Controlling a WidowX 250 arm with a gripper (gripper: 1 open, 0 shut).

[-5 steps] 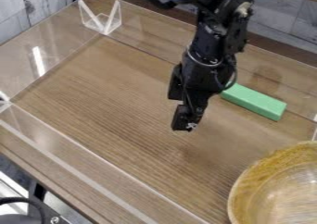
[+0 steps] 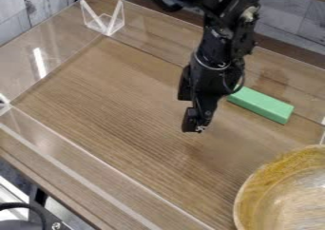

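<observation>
The black gripper (image 2: 193,110) is in the middle of the view, pointing down above the wooden tray floor (image 2: 114,120). It stands open, with nothing visible between its fingers. Just to its right and behind it lies a green block (image 2: 259,104), partly hidden by the arm at its left end.
A large yellow-beige bowl (image 2: 282,167) fills the lower right corner. A clear plastic corner piece sits at the back left. Tray walls border the left and back. The left and front middle of the floor are clear.
The arm and gripper have shifted very slightly. The block and bowl have not moved.
</observation>
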